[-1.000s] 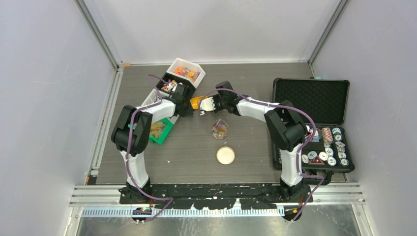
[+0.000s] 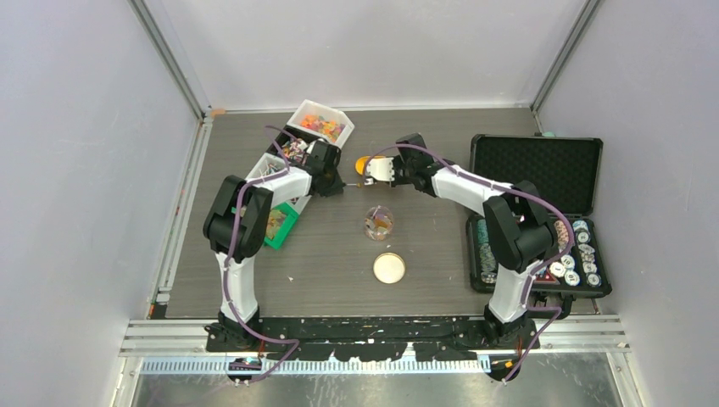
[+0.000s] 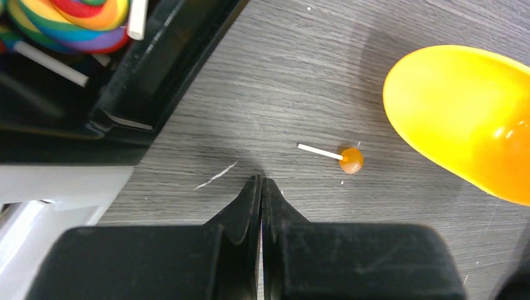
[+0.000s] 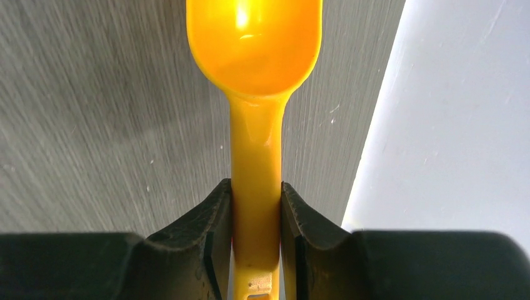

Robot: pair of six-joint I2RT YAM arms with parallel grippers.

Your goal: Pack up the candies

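On the bare table lies a small lollipop (image 3: 351,160) with an orange head and white stick, just ahead of my left gripper, whose fingertips are shut with nothing between them. The handle of a yellow scoop (image 4: 256,150) is held in my right gripper. The scoop's bowl (image 3: 456,112) shows no candy in the part seen from the left wrist. From above, a round clear jar (image 2: 379,223) with some candy inside stands in the middle of the table. Its apparent pale lid (image 2: 389,268) lies in front of it.
Candy bins run along the left: a white bin (image 2: 348,129) with orange candies, a black bin (image 3: 140,128) with rainbow lollipops, and a green bin (image 2: 292,217). An open black case (image 2: 536,175) of chips is at the right.
My right gripper has drawn back to the right and slightly up in the top view, carrying the scoop away from the bins. The left arm has shifted a little right.
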